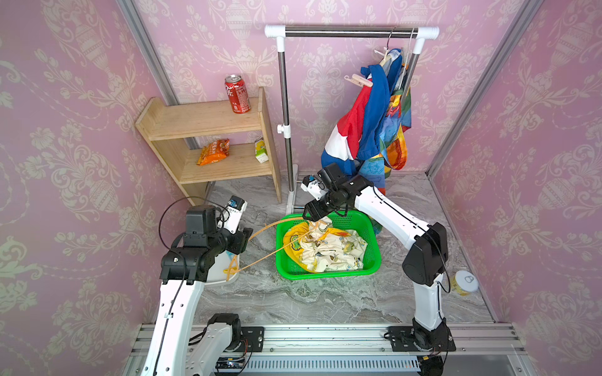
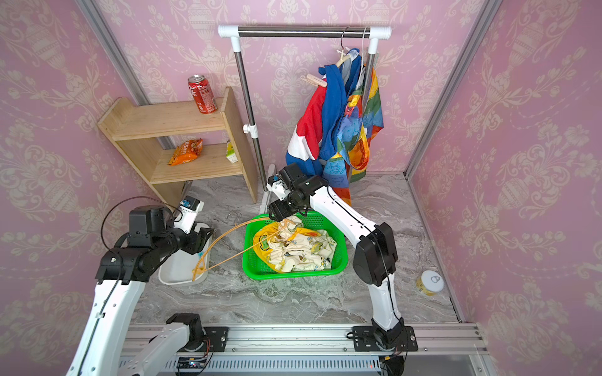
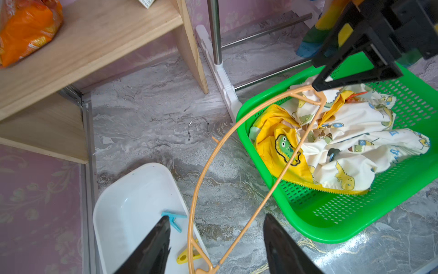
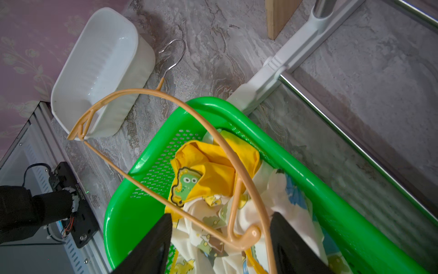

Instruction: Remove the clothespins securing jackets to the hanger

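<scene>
A tan hanger point(image 1: 269, 225) spans from the white bin to the green basket point(image 1: 280, 266), its metal hook point(image 3: 199, 119) towards the rack. At its basket end, my right gripper stands open, with part of the hanger between its fingers in that view; contact cannot be told. My left gripper is open above the bin end. A blue clothespin point(image 3: 173, 219) and a yellow clothespin point(image 3: 184, 255) lie in the white bin point(image 3: 132, 201). On the rack hangs a blue, red and white jacket point(image 1: 376, 112) with a pale pink clip point(image 1: 358, 80) at its shoulder.
White and yellow garments point(image 1: 332, 250) lie in the basket. A colourful garment point(image 1: 395, 122) hangs behind the jacket. The wooden shelf point(image 1: 200, 119) stands back left, with a red can point(image 1: 237, 94). A lidded can point(image 1: 464, 283) sits far right. Floor in front of the basket is free.
</scene>
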